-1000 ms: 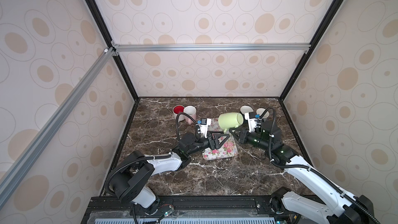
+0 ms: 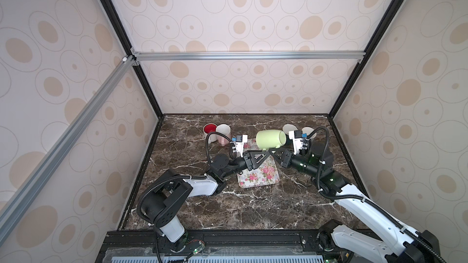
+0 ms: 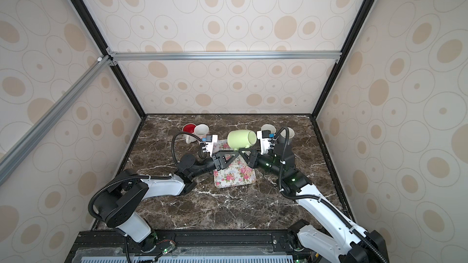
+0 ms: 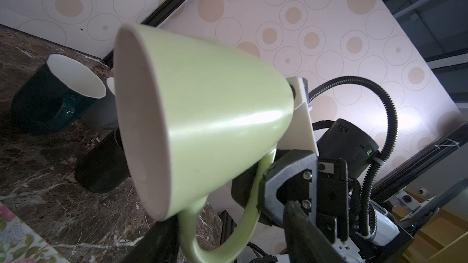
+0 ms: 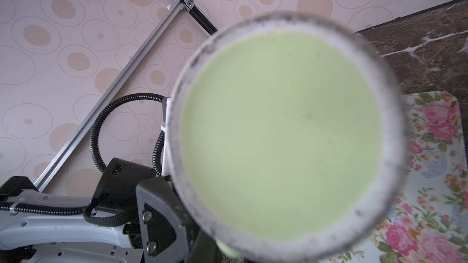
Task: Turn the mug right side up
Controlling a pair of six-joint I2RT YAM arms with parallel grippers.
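Note:
The pale green mug [image 2: 269, 139] is held in the air on its side above the floral mat [image 2: 258, 177]. Its white-edged mouth faces left, its base fills the right wrist view, and its handle hangs downward. My right gripper is shut on the handle, near the base end. From the left, my left gripper has come up to the mug, its blurred fingers [image 4: 304, 233] parted on either side of the handle; I cannot tell if they touch it. In the right wrist view the mug hides the right fingertips.
A red-lined mug [image 2: 210, 129] and a pinkish-white mug [image 2: 222, 132] stand back left. Behind the right gripper are other mugs, including a dark green one [image 4: 56, 95] and a black one [image 4: 102, 165]. The marble counter [image 2: 185, 214] is clear in front.
My left gripper has moved slightly toward the back and up, reaching the handle, and its fingers have drawn closer together. The right gripper and mug have shifted only slightly.

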